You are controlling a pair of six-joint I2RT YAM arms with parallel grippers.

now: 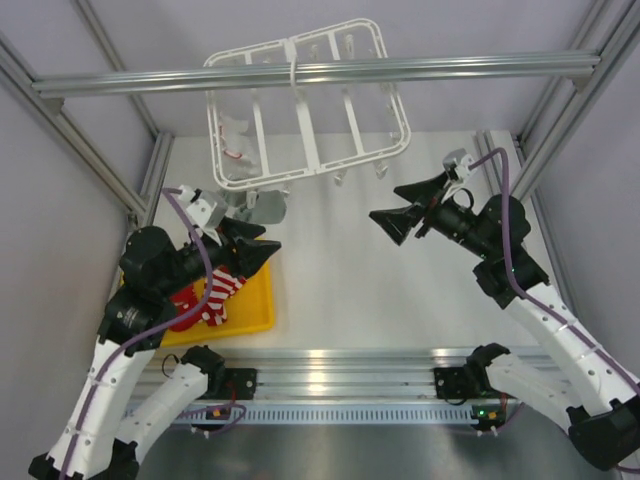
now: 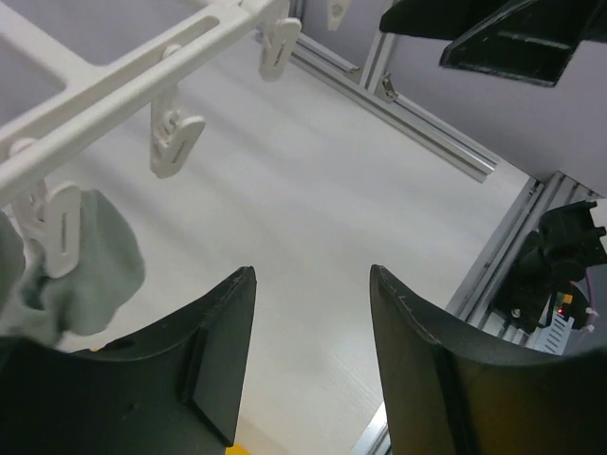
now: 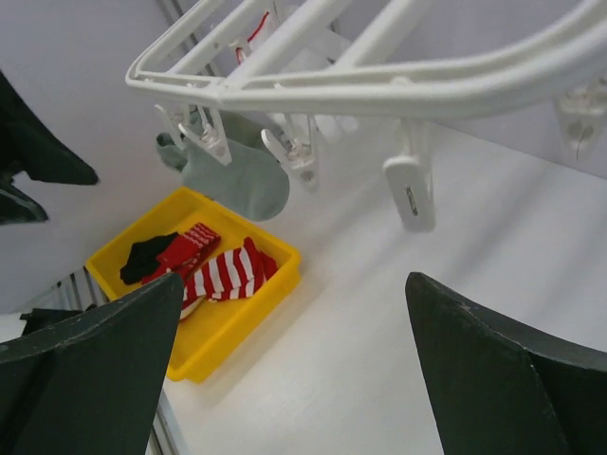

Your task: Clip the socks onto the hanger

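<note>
The white hanger (image 1: 309,150) hangs tilted from the metal rail, clips along its frame. A grey sock hangs at its front left corner, held at a clip; in the left wrist view the sock (image 2: 100,265) is at the left edge. A white sock with red marks (image 1: 234,145) hangs farther back on the left side. Just below and in front of the grey sock, my left gripper (image 1: 262,250) is part open, its fingers empty and clear of the cloth. My right gripper (image 1: 385,222) stands open and empty, right of the hanger; a free clip (image 3: 410,194) shows ahead of it.
A yellow bin (image 1: 262,305) at the left holds a red-and-white striped sock (image 3: 232,273), a red sock (image 3: 187,248) and dark cloth (image 3: 144,258). The rail (image 1: 450,68) crosses above. White floor in the middle is clear.
</note>
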